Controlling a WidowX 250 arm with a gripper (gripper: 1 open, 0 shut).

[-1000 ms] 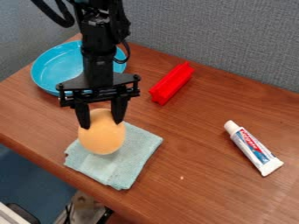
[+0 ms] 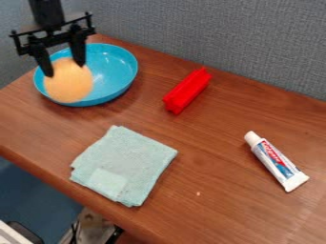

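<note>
The black gripper (image 2: 61, 61) is at the top left, shut on an orange round object (image 2: 69, 82), which it holds over the left part of the blue plate (image 2: 117, 69). Whether the object touches the plate I cannot tell. A folded pale-green cloth (image 2: 125, 164) lies on the table below the plate.
A red object (image 2: 188, 91) lies right of the plate. A toothpaste tube (image 2: 275, 161) lies on the right. The wooden table (image 2: 223, 200) is mostly clear, with its front-left edge near the cloth and a grey padded wall behind.
The gripper has carried the orange object up and left from above the cloth to the blue plate. The cloth, red object and tube have not moved.
</note>
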